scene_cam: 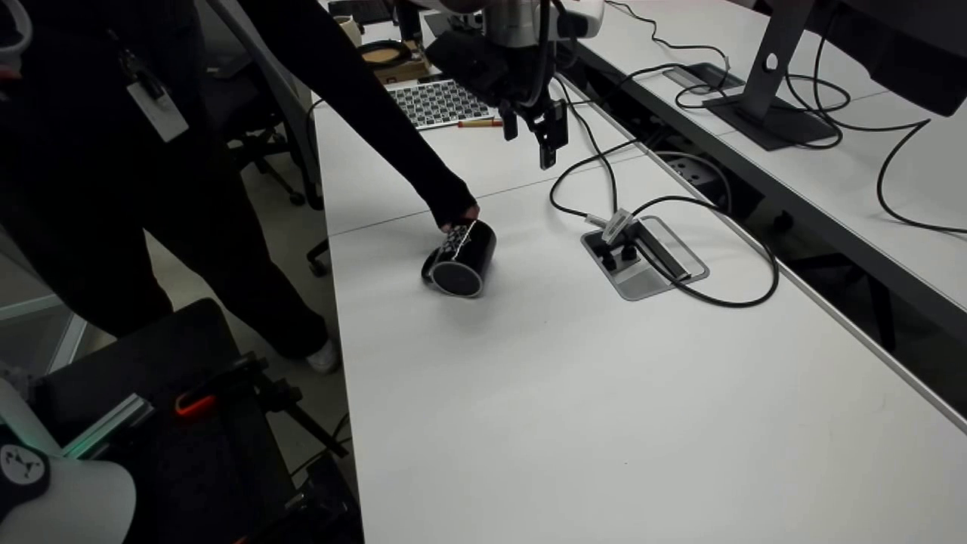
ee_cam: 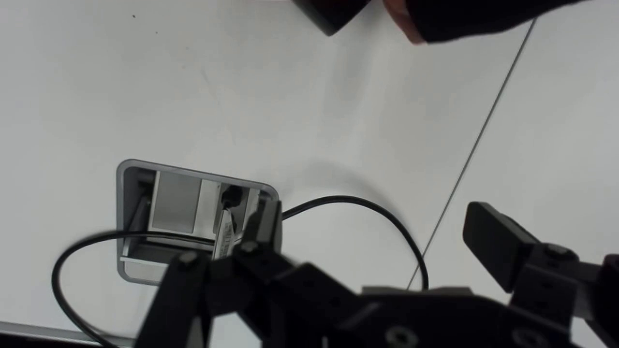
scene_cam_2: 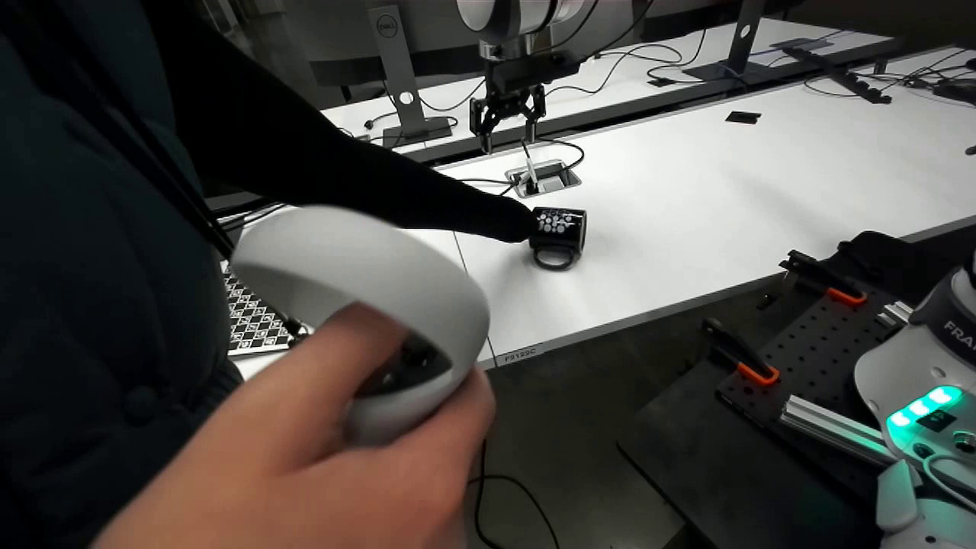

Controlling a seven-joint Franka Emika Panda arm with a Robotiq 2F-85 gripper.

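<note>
A black mug (scene_cam: 471, 251) with white print lies on its side on the white table, its base toward the front in exterior view 1. A person's hand (scene_cam: 464, 217) touches its far end. In exterior view 2 the mug (scene_cam_2: 558, 230) shows its handle turned to the table's near edge. My gripper (scene_cam: 528, 145) hangs above the table, behind the mug and apart from it. Its fingers are open and hold nothing. Only a dark corner of the mug (ee_cam: 331, 12) enters the top of the wrist view, where my open gripper fills the lower part.
A recessed socket box (scene_cam: 645, 258) with a looped black cable (scene_cam: 770, 272) lies right of the mug. A black-and-white checkered board (scene_cam: 439, 103) sits at the back. The person's sleeve (scene_cam: 363, 100) crosses the table's left edge. The front table is clear.
</note>
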